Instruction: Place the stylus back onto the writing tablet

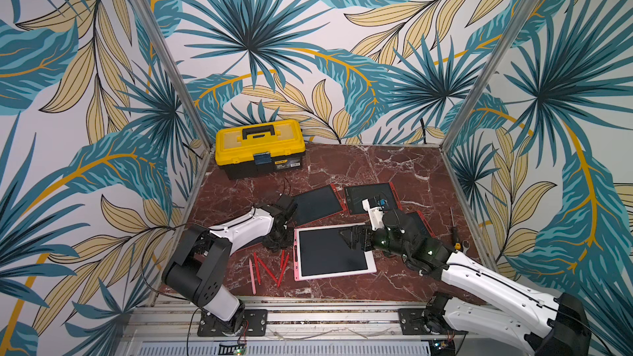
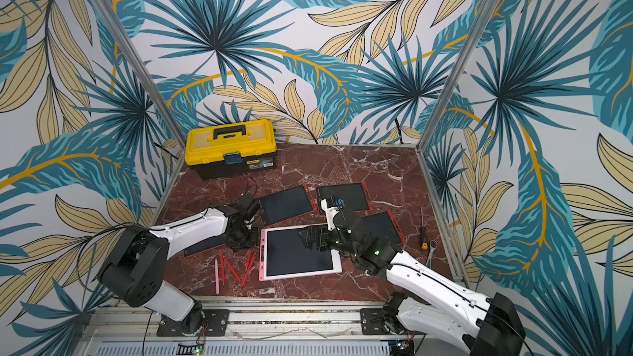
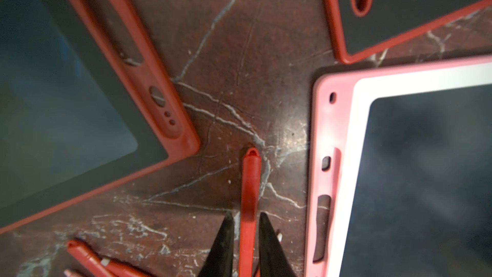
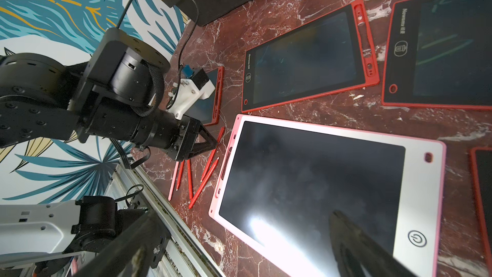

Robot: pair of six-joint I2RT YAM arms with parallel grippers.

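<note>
In the left wrist view a red stylus (image 3: 250,179) lies on the marble top between a red tablet (image 3: 71,107) and the pink-and-white tablet (image 3: 415,184). My left gripper is at that stylus, its fingertips on either side with a narrow gap; whether they touch it is unclear. More red styluses (image 3: 92,259) and a pink one (image 1: 252,273) lie nearby. The pink-and-white tablet's side slot (image 3: 321,228) shows empty. My right gripper stands open above that tablet.
Red-framed tablets (image 4: 302,61) lie behind and beside the pink one. A yellow-lidded toolbox (image 1: 257,148) stands at the back left, and a screwdriver (image 2: 423,237) lies at the right edge. The back right of the top is clear.
</note>
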